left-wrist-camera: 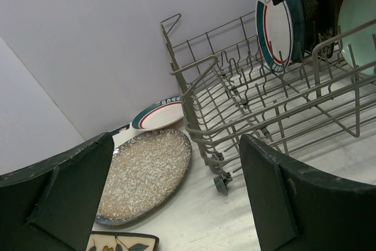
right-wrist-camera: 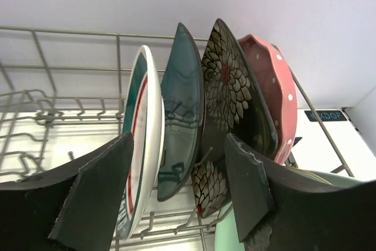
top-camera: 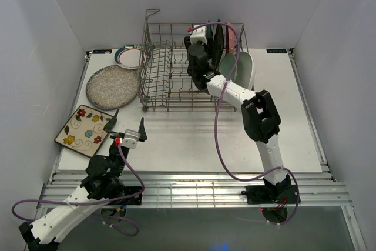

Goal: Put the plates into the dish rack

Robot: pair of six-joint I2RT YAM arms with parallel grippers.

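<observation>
The wire dish rack (top-camera: 155, 86) holds plates standing on edge at its right: a red-and-teal rimmed white plate (right-wrist-camera: 141, 145), a teal plate (right-wrist-camera: 179, 121), a dark patterned plate (right-wrist-camera: 232, 92), a pink plate (right-wrist-camera: 276, 80) and pale green plates (left-wrist-camera: 358, 16). My right gripper is over these plates, fingers apart around the white and teal ones, not visibly closed on either. My left gripper (top-camera: 128, 121) stands open and empty at the front left. Outside the rack lie a rimmed plate (top-camera: 128, 57), a speckled round plate (top-camera: 111, 89) and a square flowered plate (top-camera: 79, 130).
The rack's left part is empty of plates. Bare white surface (top-camera: 188, 142) lies in front of the rack and to its right. Grey walls stand behind and at both sides.
</observation>
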